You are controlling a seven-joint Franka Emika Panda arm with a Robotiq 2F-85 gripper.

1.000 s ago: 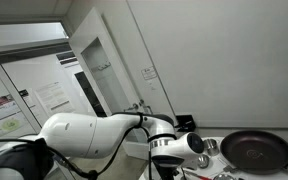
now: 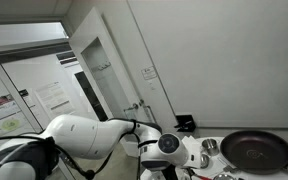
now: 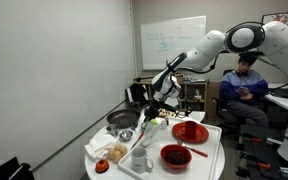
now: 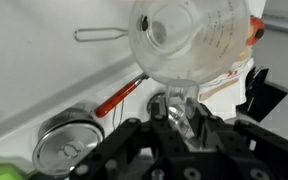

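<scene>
A clear, see-through cup (image 4: 174, 30) fills the upper middle of the wrist view, its round opening partly cut off by the frame's top edge. My gripper is shut on the cup's narrow handle-like part, just below the cup's body. In the second exterior view my gripper (image 3: 167, 118) is small, over the far part of the white table, and the fingers cannot be made out there. Only the wrist housing shows near the bottom of the first exterior view; the fingers are hidden.
A red-handled utensil (image 4: 119, 97) and a metal container (image 4: 66, 147) lie beneath the gripper. The dark pan (image 2: 256, 151) sits by the wall. A red bowl (image 3: 174, 158), red plate (image 3: 190, 133) and white mug (image 3: 141, 160) crowd the table's near half.
In the first exterior view, the gripper end of the arm has shifted left and slightly down. The pan and the small metal containers stay where they were.
</scene>
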